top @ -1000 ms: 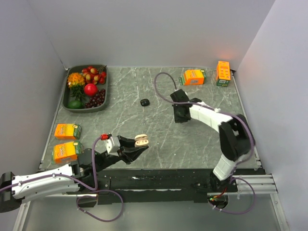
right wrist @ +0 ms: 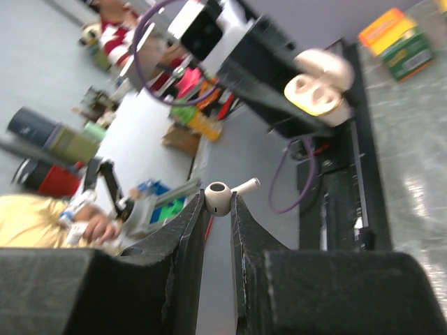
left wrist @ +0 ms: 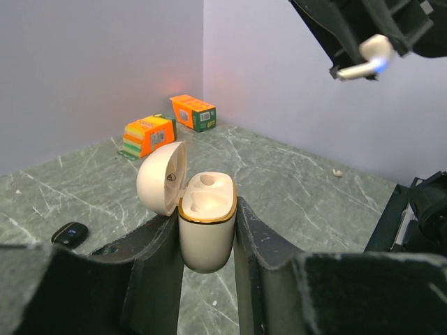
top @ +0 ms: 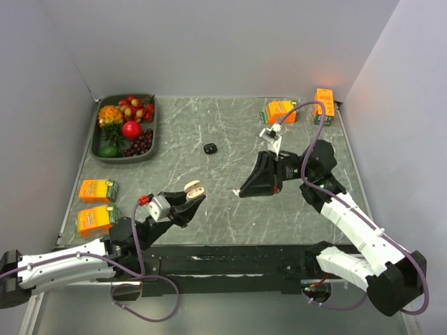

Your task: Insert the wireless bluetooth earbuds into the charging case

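My left gripper point(top: 192, 202) is shut on the open white charging case point(left wrist: 206, 234), whose lid stands up beside its two empty-looking wells, facing upward. My right gripper is shut on a white earbud point(right wrist: 217, 198), its stem pointing sideways from the fingertips. In the top view the earbud point(top: 237, 192) is right of the case, a short gap apart; in the left wrist view it hangs above and right of the case.
A small black object point(top: 210, 149) lies on the grey marble table point(top: 188, 125). A fruit tray point(top: 122, 158) is at back left; orange boxes point(top: 98, 218) stand at the edges. The middle is clear.
My right arm has swung toward the front and turned, bringing the earbud down-left toward the case. The left gripper with the case has shifted slightly left.
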